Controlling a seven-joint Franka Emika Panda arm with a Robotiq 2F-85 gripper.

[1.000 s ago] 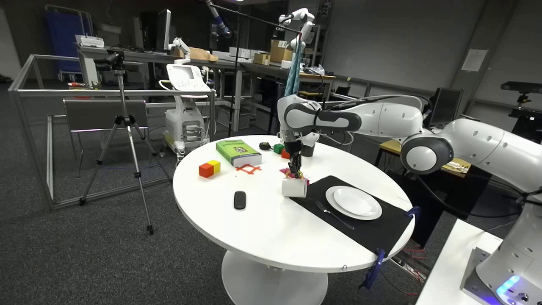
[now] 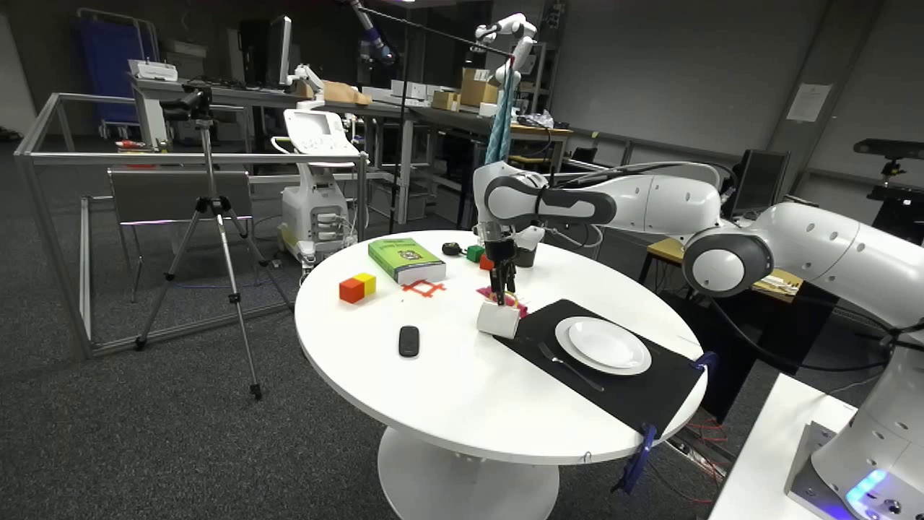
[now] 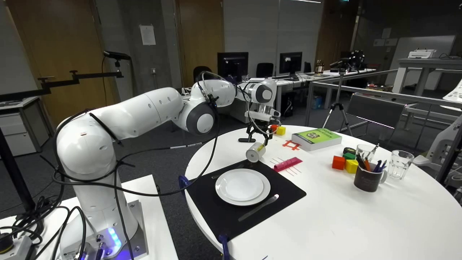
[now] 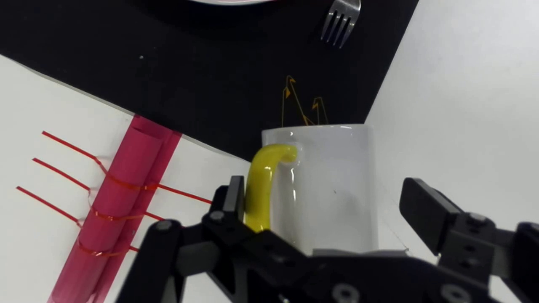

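A white mug [image 4: 328, 187] with a yellow handle [image 4: 260, 184] lies on its side. In exterior view 1 the mug [image 2: 498, 320] rests by the corner of the black placemat [image 2: 624, 394]. My gripper is open, its fingers apart around the mug in the wrist view. The left fingertip [image 4: 233, 196] is right beside the handle, though whether they touch I cannot tell. On the other side, the right fingertip [image 4: 423, 214] stands clear of the mug. Part of the mug is hidden behind the gripper's own body.
A pink rolled napkin [image 3: 287, 164] lies close to the mug. White plates [image 3: 242, 185], a fork [image 2: 569, 367] and a knife [image 3: 258, 208] are on the mat. Farther off stand a green book [image 2: 406, 261], coloured blocks and a dark mug of pens [image 3: 368, 178].
The white mug has turned a little and now appears slightly tilted in exterior view 1, shifted a bit left. My gripper's fingers have opened wide; the arm is nearly still.
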